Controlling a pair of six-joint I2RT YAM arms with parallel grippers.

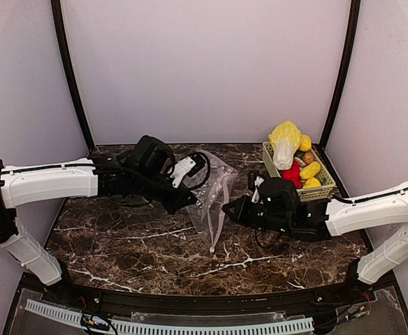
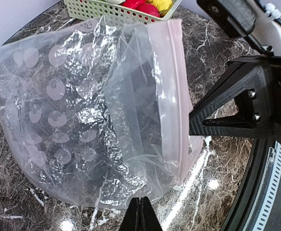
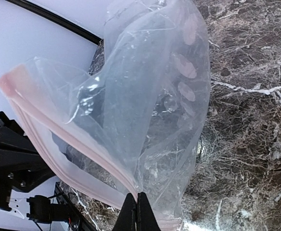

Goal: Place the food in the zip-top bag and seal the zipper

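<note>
A clear bag (image 1: 216, 183) with a pinkish zipper edge (image 2: 180, 96) hangs between the two arms, its mouth partly spread apart. My left gripper is shut with nothing between its fingers; the zipper edge lies outside them, up and to the right in the left wrist view. In the right wrist view, my right gripper is shut on the bag's zipper edge near its middle. No food shows inside the bag. The food, including a pale cabbage (image 1: 285, 145) and a red piece (image 1: 293, 174), sits in the basket.
The green basket (image 1: 323, 190) stands at the back right, behind the right arm. Open dark marble table (image 1: 127, 244) spreads in front of and to the left of the bag. Walls close in on both sides.
</note>
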